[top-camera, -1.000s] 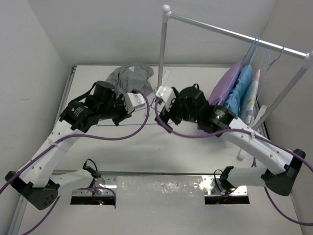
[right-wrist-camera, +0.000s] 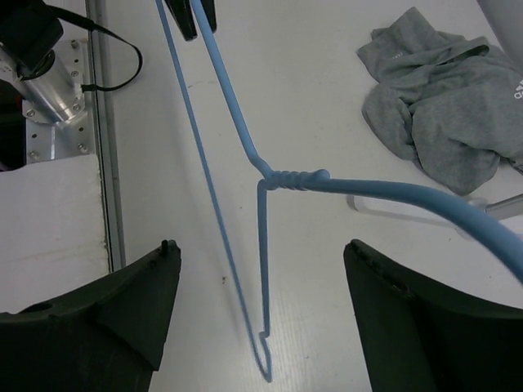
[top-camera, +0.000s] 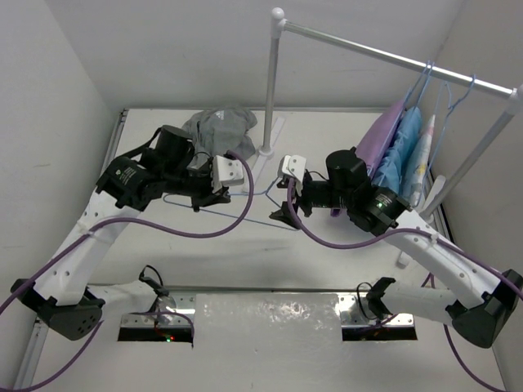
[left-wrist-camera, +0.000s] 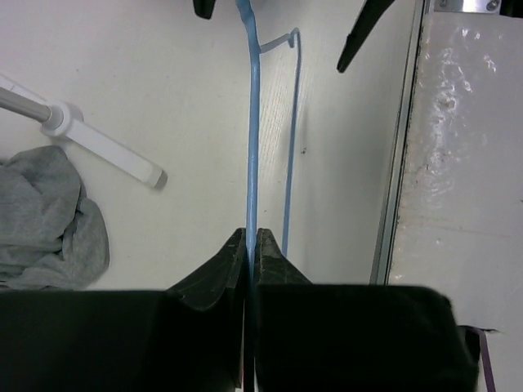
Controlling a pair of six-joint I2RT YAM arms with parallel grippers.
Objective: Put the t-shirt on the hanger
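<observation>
A blue wire hanger (top-camera: 237, 216) is held in the air between my two arms. My left gripper is shut on its wire, which runs lengthwise between the fingertips. Around the hanger's twisted neck (right-wrist-camera: 294, 180), my right gripper stands open; its black fingers (right-wrist-camera: 147, 294) are well apart and clear of the wire. The grey t-shirt (top-camera: 222, 135) lies crumpled on the table behind the left arm. Its folds also appear at the left of the left wrist view and the upper right of the right wrist view.
A white rack with a metal rail (top-camera: 392, 57) stands at the back and right. Purple, blue and patterned garments (top-camera: 399, 147) hang at its right end, beside a bare blue hanger (top-camera: 449, 110). The front of the white table (top-camera: 237, 261) is clear.
My right gripper has shifted right along the hanger and now stands open. The left gripper moved slightly right, still with the hanger. The t-shirt lies where it was.
</observation>
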